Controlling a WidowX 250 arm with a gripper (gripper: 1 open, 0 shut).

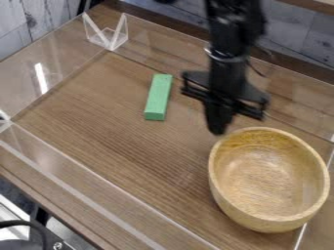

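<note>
My dark gripper point(212, 119) hangs over the middle right of the wooden table, just above and left of a large tan bowl point(268, 195). A green block point(158, 97) lies on the wood to the left of the gripper, apart from it. Whether the fingers are open or shut is hard to tell.
The bowl takes up the lower right of the table. The left and centre wood is mostly clear. A clear acrylic V-shaped stand point(107, 31) sits at the back left. Dark cables show at the lower left corner.
</note>
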